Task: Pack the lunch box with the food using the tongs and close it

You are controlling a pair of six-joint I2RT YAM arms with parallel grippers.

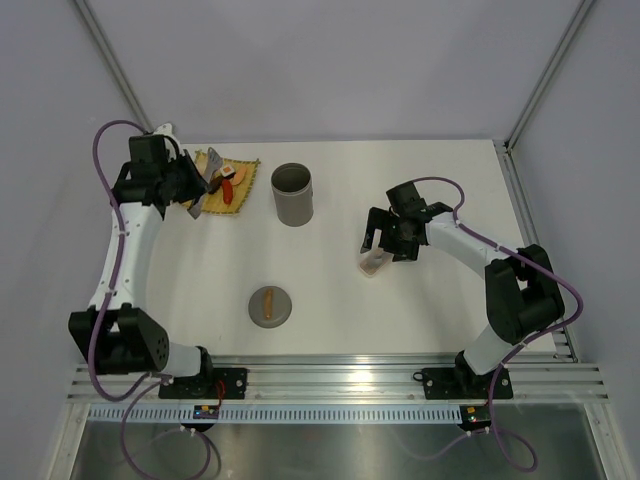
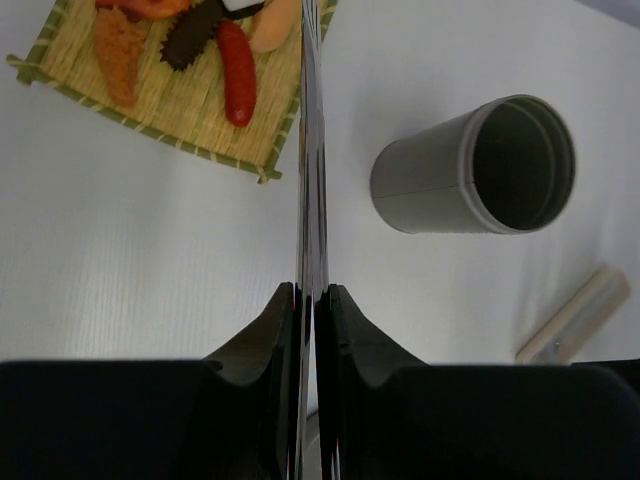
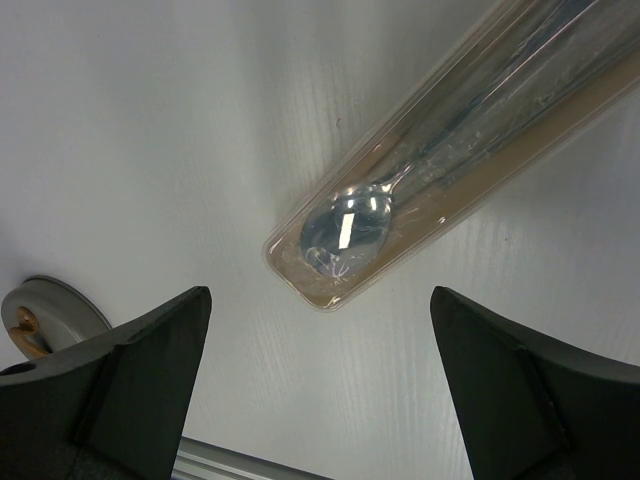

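My left gripper is shut on a long, shiny metal utensil, probably tongs, raised over the left of the table beside the yellow woven mat (image 1: 245,180) with toy food: a red sausage (image 2: 238,80), fried chicken (image 2: 118,60) and other pieces. A grey cylinder (image 1: 293,200) stands right of the mat. My right gripper hangs open above a clear case (image 3: 290,250) with a metal spoon (image 3: 345,230) inside.
A grey round lid or plate (image 1: 281,300) with a brown piece on it lies at the front middle. The back right of the table is clear.
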